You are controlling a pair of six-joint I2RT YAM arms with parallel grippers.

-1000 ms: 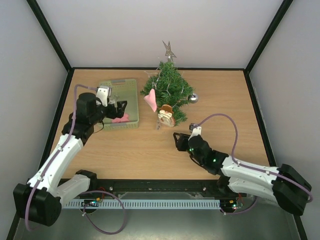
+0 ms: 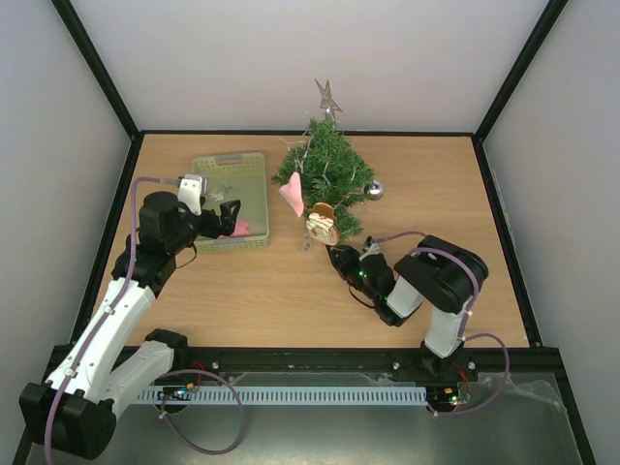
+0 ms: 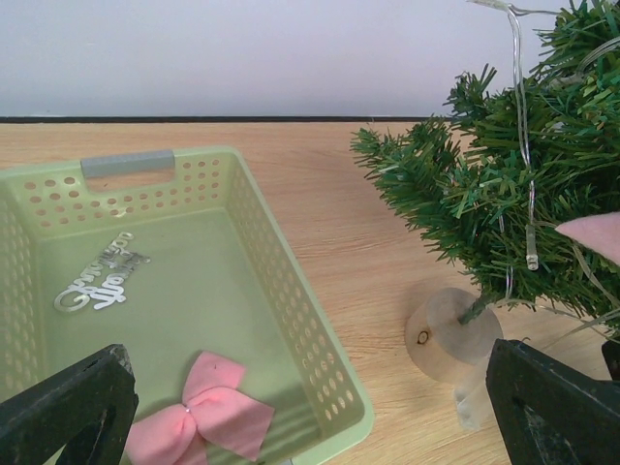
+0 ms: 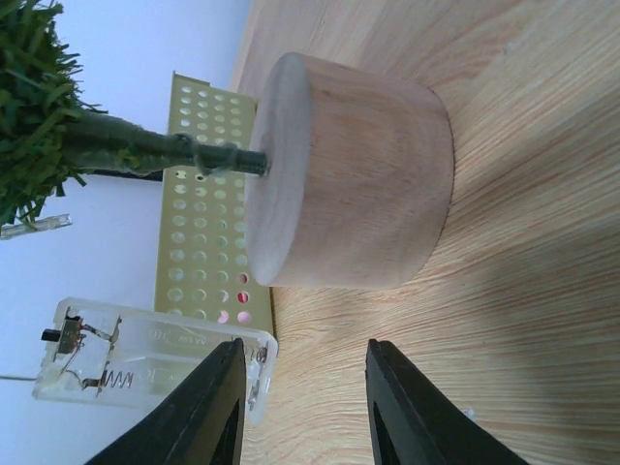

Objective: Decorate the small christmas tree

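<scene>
The small tree (image 2: 329, 165) carries a star (image 2: 327, 97), pink heart (image 2: 294, 192), silver ball (image 2: 374, 190) and gingerbread-like ornament (image 2: 321, 225). My left gripper stands open over the green basket (image 3: 291, 291), which holds a pink bow (image 3: 218, 412) and silver lettering (image 3: 102, 276). My right gripper is low near the tree's wooden base (image 4: 358, 184), its fingers parted with nothing visible between them. A clear plastic battery box (image 4: 136, 358) lies just beyond the fingers in the right wrist view.
The wooden table (image 2: 455, 194) is clear to the right of the tree and in front of the basket. Walls bound it at the back and sides.
My right arm has folded upward and inward, its gripper moving slightly left toward the tree's foot. The left arm has shifted very slightly.
</scene>
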